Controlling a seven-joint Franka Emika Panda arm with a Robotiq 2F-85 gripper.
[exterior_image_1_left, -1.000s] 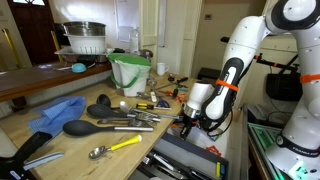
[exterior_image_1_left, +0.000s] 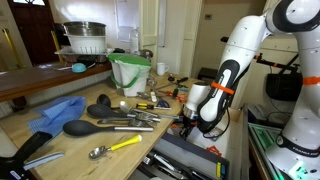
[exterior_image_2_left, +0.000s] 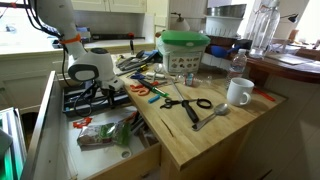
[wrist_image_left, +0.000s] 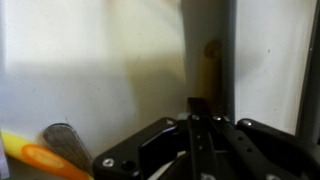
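My gripper (exterior_image_1_left: 188, 128) reaches down into the open drawer (exterior_image_2_left: 82, 162) beside the worktop. Its fingers look shut in the wrist view, where the gripper is beside a dark divider (wrist_image_left: 232, 60); nothing shows between them. A brownish, narrow thing (wrist_image_left: 209, 66) lies along that divider, just past the fingertips. On the pale drawer floor at lower left is a tool with an orange and yellow handle (wrist_image_left: 45, 158) and a flat metal end (wrist_image_left: 66, 142). The fingertips are small and partly hidden in both exterior views.
The worktop (exterior_image_2_left: 200, 145) holds scissors (exterior_image_2_left: 190, 103), a spoon (exterior_image_2_left: 211, 117), a white mug (exterior_image_2_left: 240, 92) and a green-rimmed tub (exterior_image_2_left: 183, 52). Black ladles (exterior_image_1_left: 85, 127) and a blue cloth (exterior_image_1_left: 58, 115) lie farther along. Packets (exterior_image_2_left: 105, 133) occupy part of the drawer, whose walls stand close around my gripper.
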